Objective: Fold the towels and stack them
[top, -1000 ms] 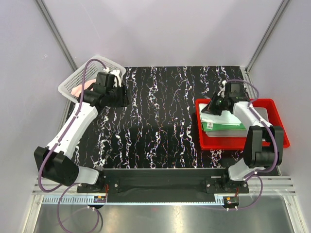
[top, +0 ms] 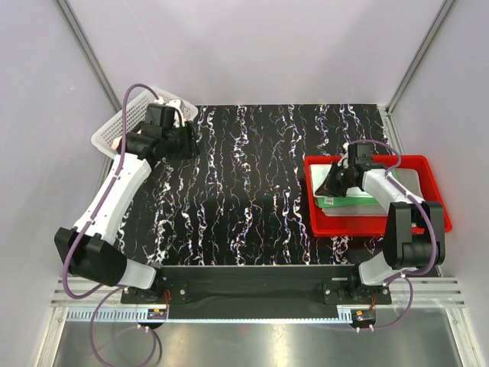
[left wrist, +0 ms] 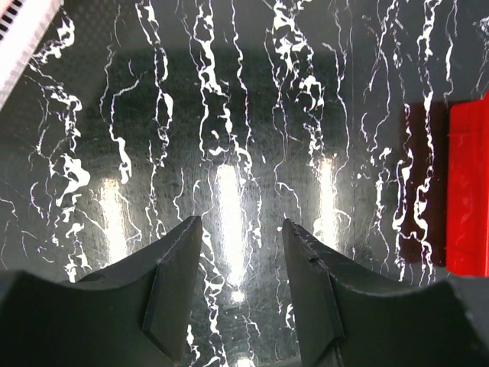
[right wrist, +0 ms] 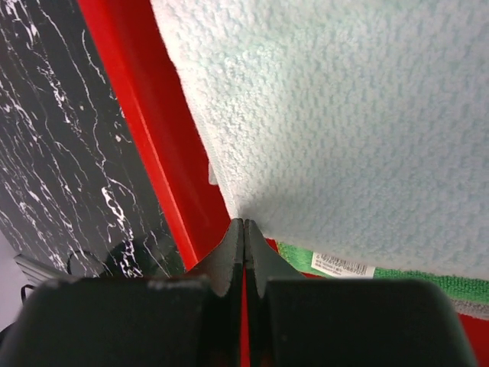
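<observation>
Folded towels, a white one [right wrist: 321, 122] on a green one [right wrist: 397, 279] with a white label, lie in the red bin [top: 428, 191]. My right gripper is shut, its tips at the white towel's lower left corner. My left gripper hangs over bare dark tabletop beside the white basket [top: 107, 134], fingers apart with nothing between them. A pink cloth in the basket is mostly hidden behind the left arm in the top view.
The marbled black tabletop [top: 244, 206] is clear between basket and bin. The bin's red wall [left wrist: 466, 191] shows at the right of the left wrist view.
The left arm has shifted slightly left. The right gripper has moved slightly down toward the front of the bin; the bin sits a little further left than a second ago.
</observation>
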